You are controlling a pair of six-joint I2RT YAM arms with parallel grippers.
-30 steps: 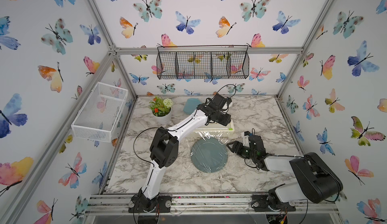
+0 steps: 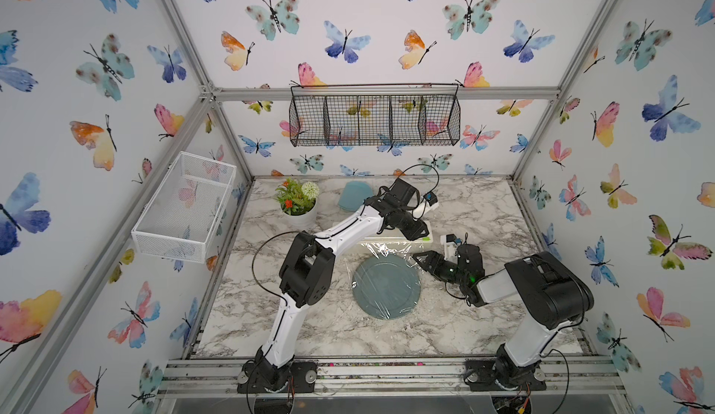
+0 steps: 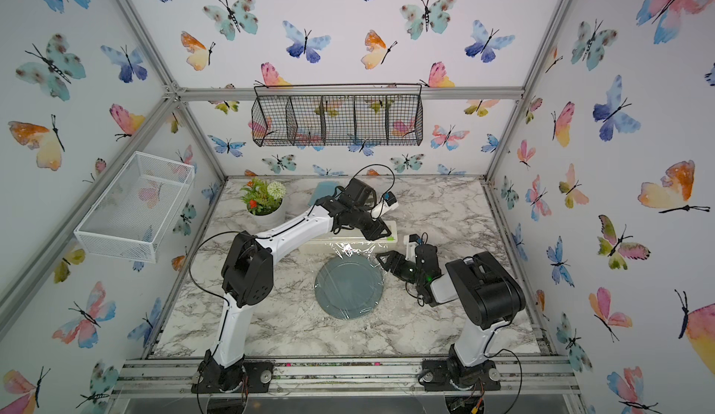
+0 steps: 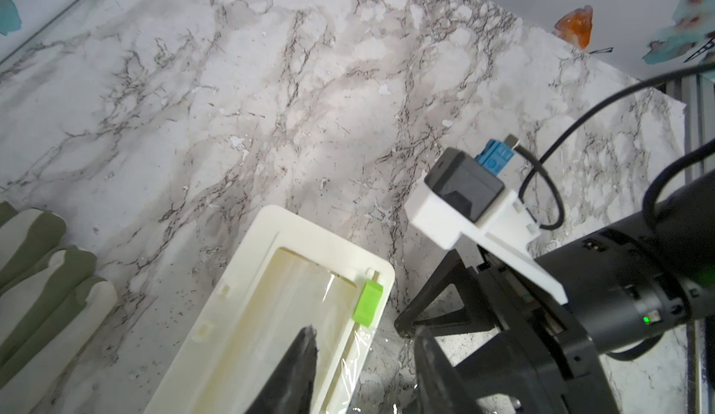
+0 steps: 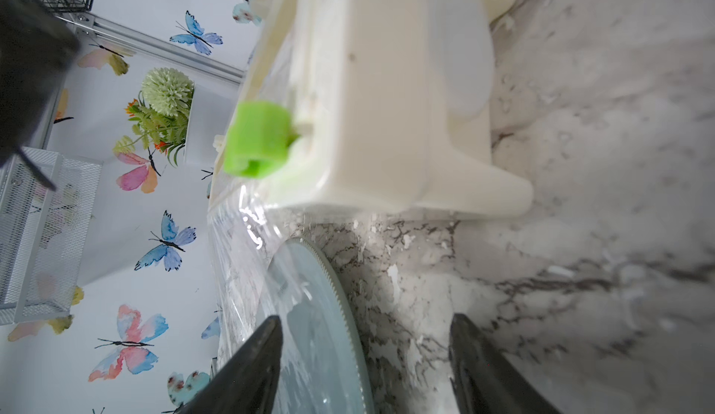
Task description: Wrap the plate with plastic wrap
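A blue-grey plate lies on the table with clear plastic wrap stretched over it from the cream dispenser behind. The dispenser's green slider sits at its right end. Above that end is my left gripper, its fingers parted and nothing visible between them. My right gripper stands open just right of the plate, below the dispenser's right end. In the right wrist view the wrap hangs beyond its left finger, with bare table showing in the gap.
A flower pot and a blue cloth-like item stand behind the left arm. A white basket hangs on the left wall, a black wire rack at the back. Both grippers are close together; the table's right rear is clear.
My right gripper has moved left and slightly back, nearer the dispenser's right end. The left gripper has shifted a little right and toward the front. Plate and wrap look unmoved.
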